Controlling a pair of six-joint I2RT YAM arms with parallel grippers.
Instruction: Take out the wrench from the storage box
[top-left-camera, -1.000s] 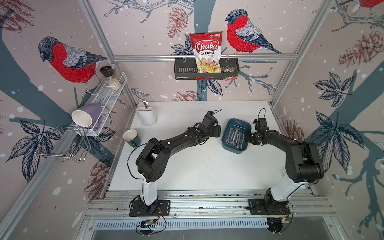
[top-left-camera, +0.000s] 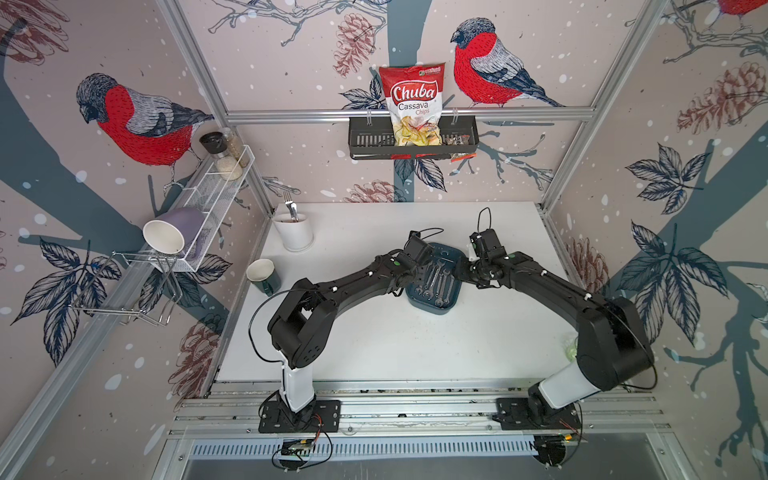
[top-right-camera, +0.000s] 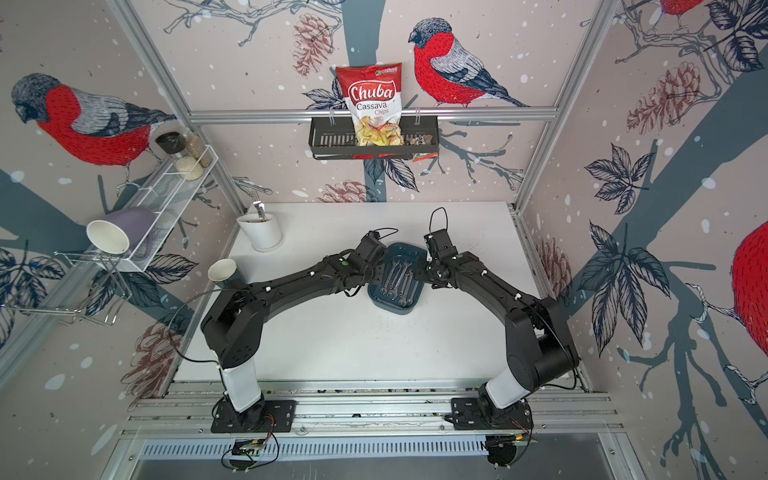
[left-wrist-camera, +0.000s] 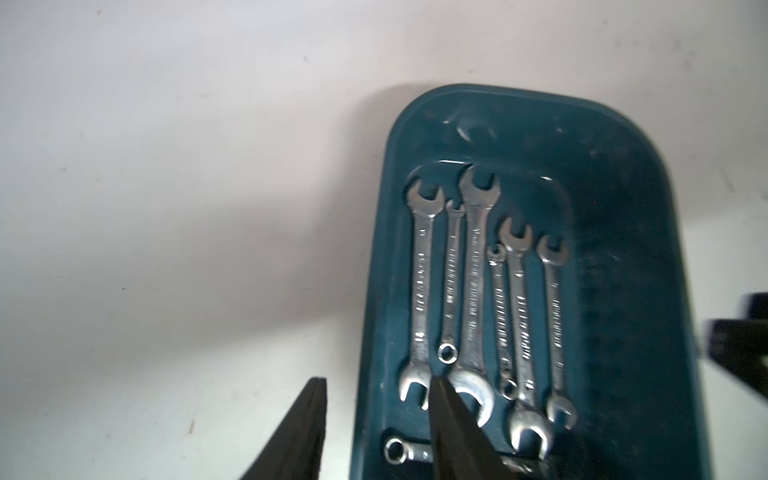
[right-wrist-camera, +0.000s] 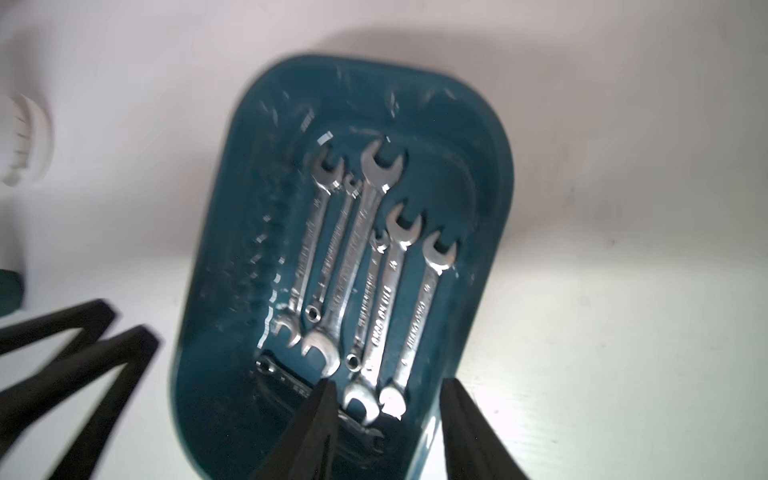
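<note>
A dark teal storage box (top-left-camera: 433, 309) stands on the white table between the two arms. Inside it, several silver wrenches lie side by side, among them a large wrench (left-wrist-camera: 473, 264). Crosswise near the box's front end lies another wrench, partly hidden by a finger in the left wrist view. My left gripper is at the box's left side, fingers apart, with the left wall running through the gap in view. Over the right wall, my right gripper is open. Whether any finger touches the box, I cannot tell.
A green and white cup (top-left-camera: 262, 276) and a white utensil holder (top-left-camera: 294, 232) stand at the table's left. A dark shelf (top-left-camera: 413, 150) with a chips bag (top-left-camera: 413, 104) hangs at the back. The table's front is clear but for a green glass at the right, partly hidden by my right arm.
The box has moved left and slightly toward the front, up to my left gripper. My right gripper has moved left along with it. My left gripper has shifted only slightly.
</note>
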